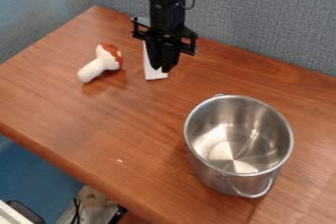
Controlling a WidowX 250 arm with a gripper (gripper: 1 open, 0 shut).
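My black gripper [164, 51] reaches down at the back middle of the wooden table, shut on a white, flat item [153, 72] whose lower part shows beneath the fingers; the fingers hide the rest. Left of it lies a toy mushroom [100, 64] with a white stem and a red-and-white cap, on its side.
A large steel pot [199, 147] stands at the front right. The middle and left front of the wooden table [118, 140] are clear. A grey padded wall [269, 22] runs along the back. Cables and other gear lie off the table at the bottom left.
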